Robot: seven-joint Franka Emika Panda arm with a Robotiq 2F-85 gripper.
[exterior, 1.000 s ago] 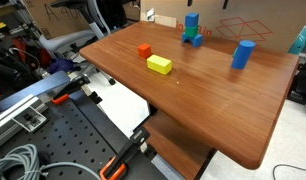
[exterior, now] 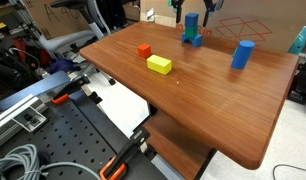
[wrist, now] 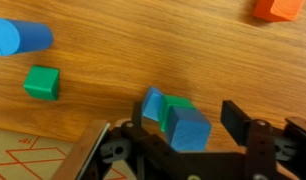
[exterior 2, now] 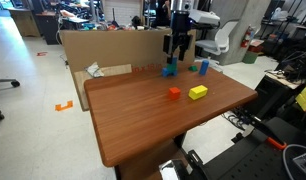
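Observation:
A small stack stands at the back of the table: a blue block [exterior: 191, 19] on top, a green block [wrist: 174, 105] under it and a blue piece [wrist: 152, 103] at the bottom. My gripper [exterior 2: 177, 48] is over this stack, pointing down. In the wrist view the top blue block [wrist: 188, 132] lies between the spread fingers, nearer the right one. A gap shows on each side of it, so nothing is held.
A blue cylinder [exterior: 243, 54] and a green cube [wrist: 42, 82] stand to one side of the stack. Towards the front are a yellow block [exterior: 159, 64] and an orange-red cube [exterior: 144, 50]. The wooden table [exterior: 208, 95] is otherwise mostly clear.
The gripper has come lower over the stack and shifted slightly left in exterior view 1. Its fingers appear a little closer together. The blocks have not moved.

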